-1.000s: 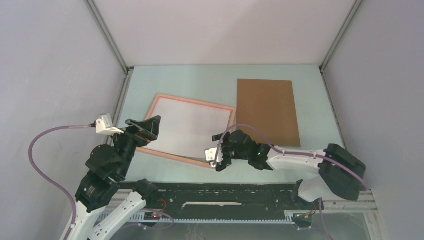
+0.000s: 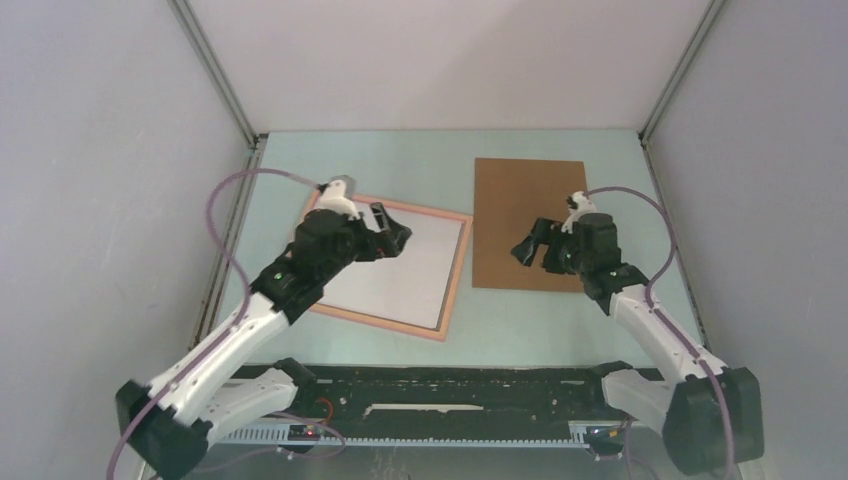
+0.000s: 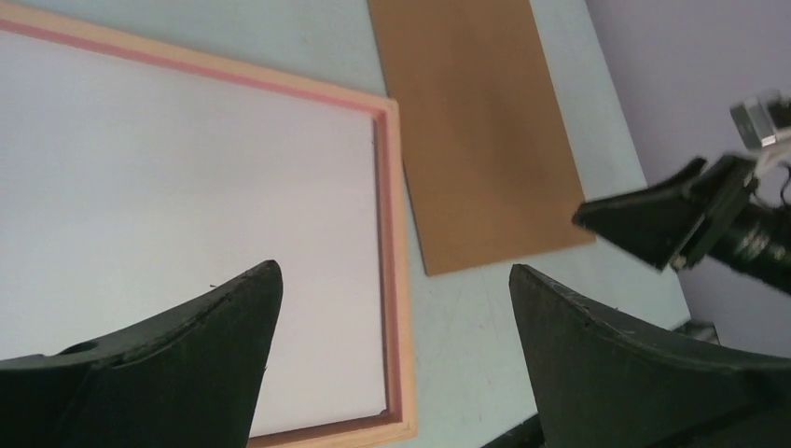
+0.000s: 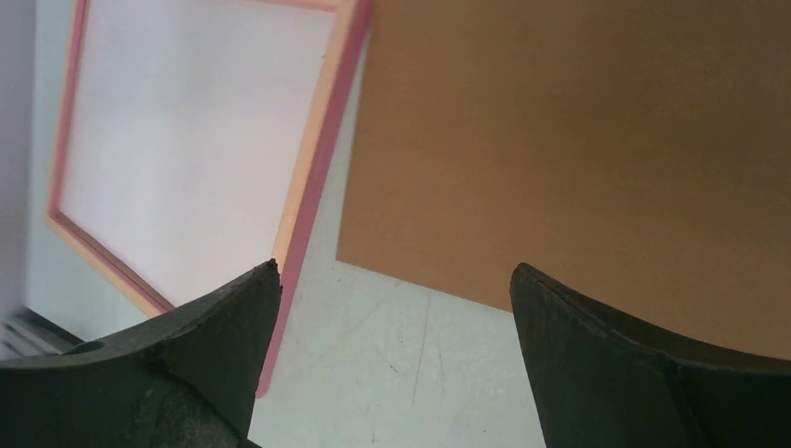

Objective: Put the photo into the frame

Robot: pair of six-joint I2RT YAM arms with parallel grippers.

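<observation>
On the table's left half lies a light wooden frame (image 2: 458, 270), turned at a slant. A white sheet (image 2: 395, 290), blank on the side that shows, lies flat inside its rim. To the right, a brown board (image 2: 515, 190) rests flat on the table, close beside the frame's right rim. Above the sheet hovers my left gripper (image 2: 393, 232), open and with nothing between its fingers. My right gripper (image 2: 533, 257) hangs over the brown board, open and empty too. In the right wrist view the board (image 4: 560, 140) fills the upper right.
Bare pale tabletop (image 2: 520, 335) lies in front of the board, and more is clear behind the frame. Walls (image 2: 100, 150) close in on both sides and at the back. A dark rail (image 2: 450, 395) runs along the table's front edge.
The left arm has swung right and reached farther out over the sheet. My right arm has left the frame's front right corner, passing rightward to the brown board.
</observation>
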